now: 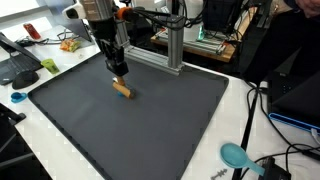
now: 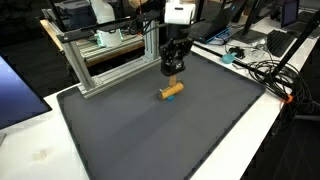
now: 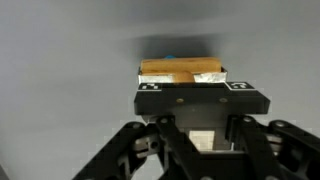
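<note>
A short orange-tan wooden piece is held under my gripper (image 2: 173, 74), whose fingers are shut on its narrow upright part. At its lower end is a longer crosswise bar (image 2: 171, 90); whether the two are one piece cannot be told. In the first exterior view the bar (image 1: 122, 90) slants near the grey mat's back. From the wrist, the wooden piece (image 3: 182, 67) spans the fingertips, with pale pads either side. A small blue spot (image 2: 171, 98) shows by the bar. Whether the bar touches the mat is unclear.
The dark grey mat (image 1: 140, 130) is bare around the piece. Behind it stands a metal frame (image 2: 95, 75). A green object (image 1: 49, 65) and a blue roll-like object (image 1: 18, 97) lie off the left edge; a teal spoon-like tool (image 1: 237, 157) is at front right.
</note>
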